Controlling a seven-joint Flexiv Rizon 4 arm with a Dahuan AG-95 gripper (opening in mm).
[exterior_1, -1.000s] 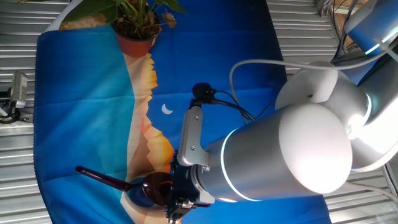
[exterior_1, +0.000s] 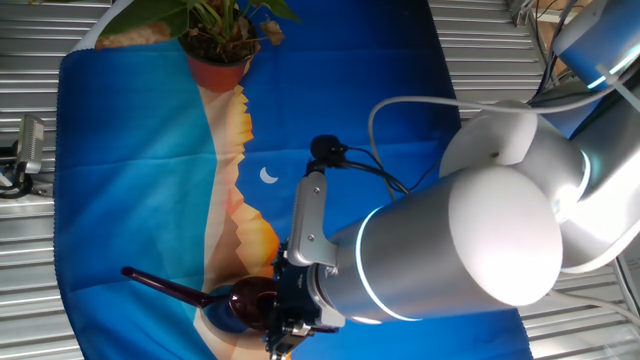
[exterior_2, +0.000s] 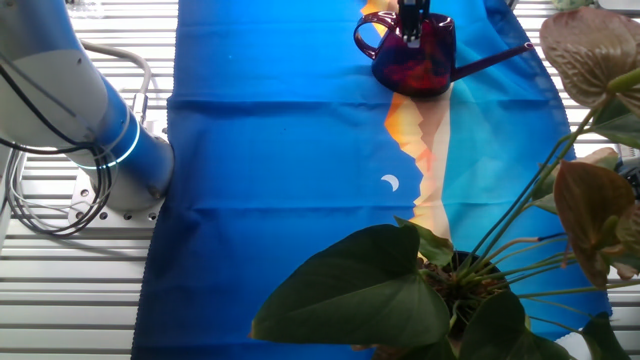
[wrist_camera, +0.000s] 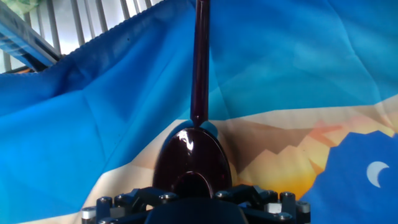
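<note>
A dark red, glossy watering can (exterior_2: 420, 62) is at the top of exterior view 2, upright, its looped handle on the left and long spout on the right. My gripper (exterior_2: 411, 36) points down at the can's body, its tips overlapping the can in that view. Looking along the can in the wrist view, I see its rounded top (wrist_camera: 193, 152) and the spout (wrist_camera: 201, 62) pointing away. The finger tips are hidden there, so their grip on the can is unclear. Exterior view 1 shows the can's spout (exterior_1: 165, 286) reaching left from beneath the gripper.
A potted plant (exterior_1: 217, 72) stands at the cloth's far end, its broad leaves (exterior_2: 350, 285) spreading over the front of exterior view 2. The blue printed cloth (exterior_2: 280, 150) between plant and can is clear. Ribbed metal table (exterior_1: 490, 60) surrounds it.
The upper arm has shifted very slightly. Gripper and watering can look the same in place and pose.
</note>
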